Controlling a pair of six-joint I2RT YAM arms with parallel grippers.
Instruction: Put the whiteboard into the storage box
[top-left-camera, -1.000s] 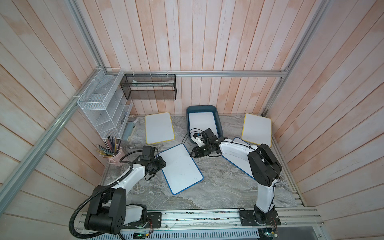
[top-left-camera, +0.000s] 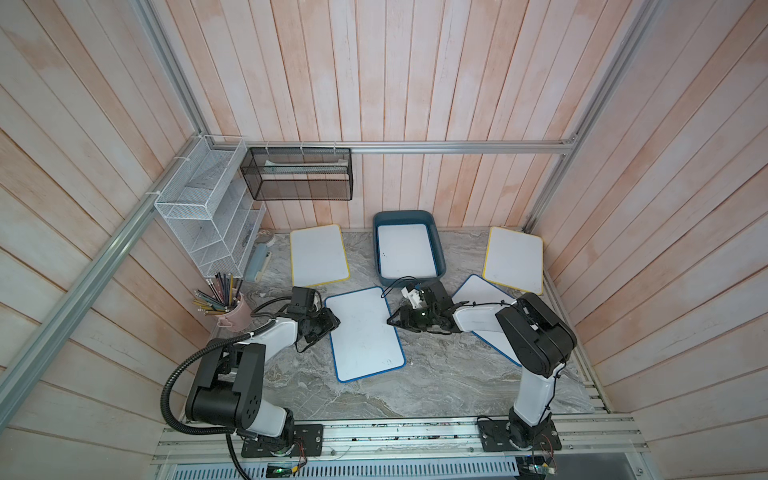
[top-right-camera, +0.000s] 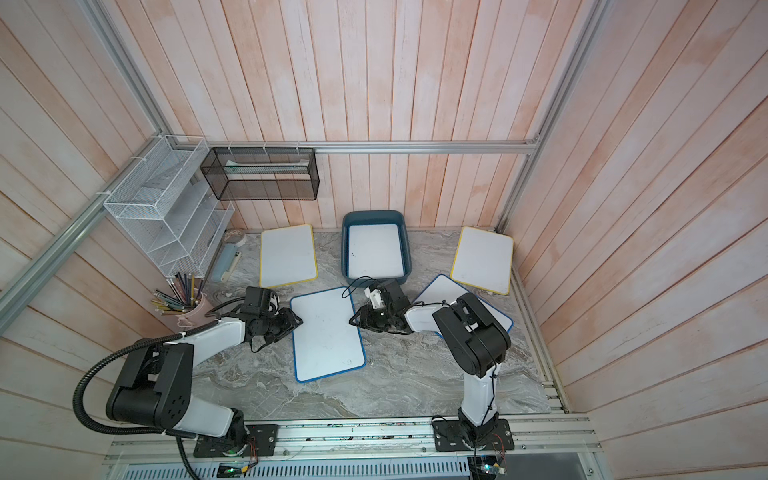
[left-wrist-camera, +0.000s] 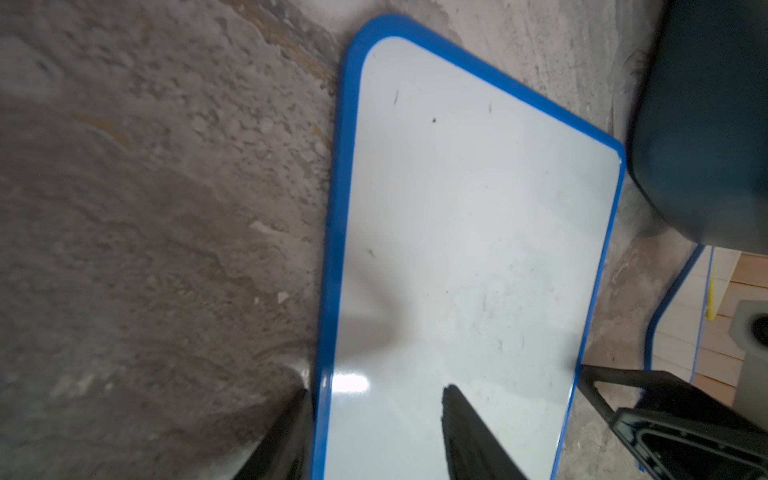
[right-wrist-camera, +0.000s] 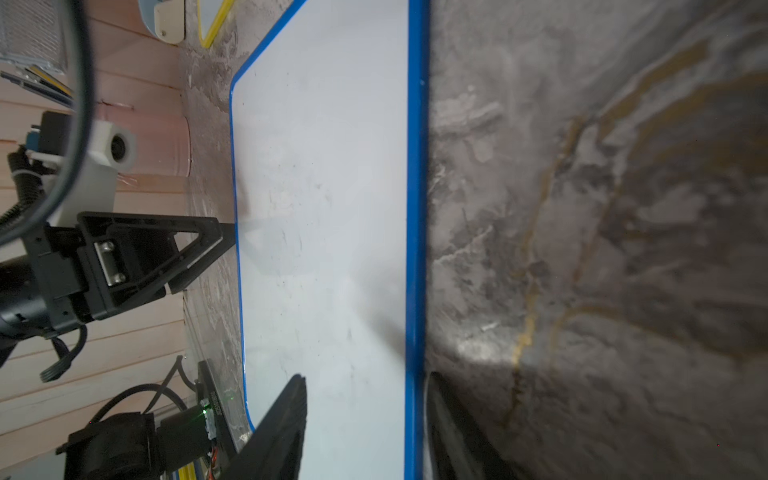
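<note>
In the middle of the table lies a blue-edged whiteboard (top-left-camera: 366, 336), flat, its long sides between my two grippers. My left gripper is open at the board's left edge, one finger (left-wrist-camera: 280, 444) outside the blue rim and the other over the white face. At the right edge my right gripper stands open too, with the blue rim between its fingers. The dark teal storage box (top-left-camera: 437, 248) stands behind, holding a white board (top-left-camera: 405, 249). How deep the fingertips reach at the rims is hidden.
Yellow-edged boards lie at the back left (top-left-camera: 320, 254) and back right (top-left-camera: 513, 257). Under my right arm is another blue-edged board (top-left-camera: 489, 336). A pen cup (top-left-camera: 236, 316) and wire racks (top-left-camera: 209, 208) stand left. Front table is bare.
The middle whiteboard has turned and now lies straighter to the table. My left gripper has come slightly right and toward the back; my right gripper has moved right and toward the front.
</note>
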